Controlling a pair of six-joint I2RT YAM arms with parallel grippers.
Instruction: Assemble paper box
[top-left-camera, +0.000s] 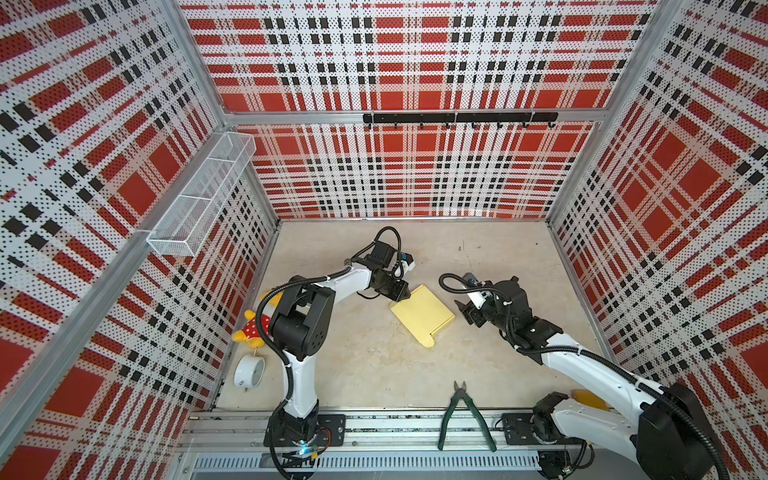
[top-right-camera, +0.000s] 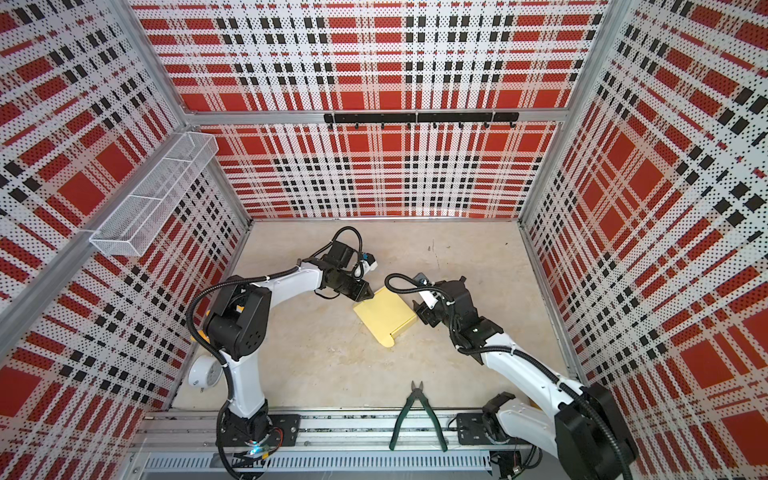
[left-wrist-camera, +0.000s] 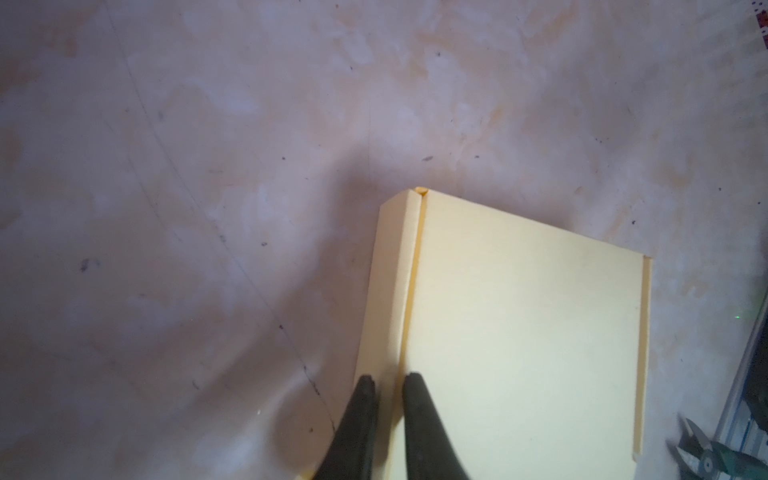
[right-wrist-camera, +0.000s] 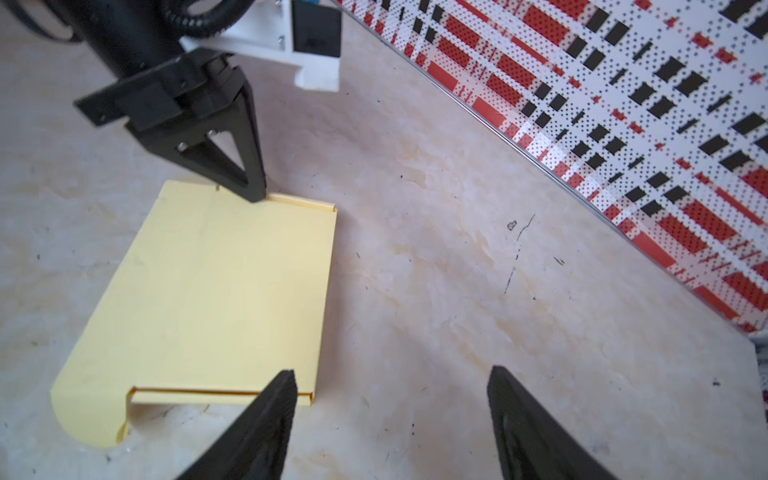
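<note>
The pale yellow paper box (top-left-camera: 422, 313) lies turned at an angle on the table, its broad top face flat. A rounded flap (right-wrist-camera: 100, 412) sticks out at its near corner. My left gripper is at the box's far-left edge, its fingers astride a narrow side strip (left-wrist-camera: 392, 296). The gap between those fingers is small; whether they pinch the strip does not show. My right gripper stands open to the right of the box, with only bare table showing between its fingers. In the top left view, a gap separates the right gripper from the box.
Dark green pliers (top-left-camera: 461, 412) lie at the table's front edge. A red and yellow toy (top-left-camera: 249, 329) and a white round object (top-left-camera: 249, 372) sit at the left. The back and front middle of the table are clear.
</note>
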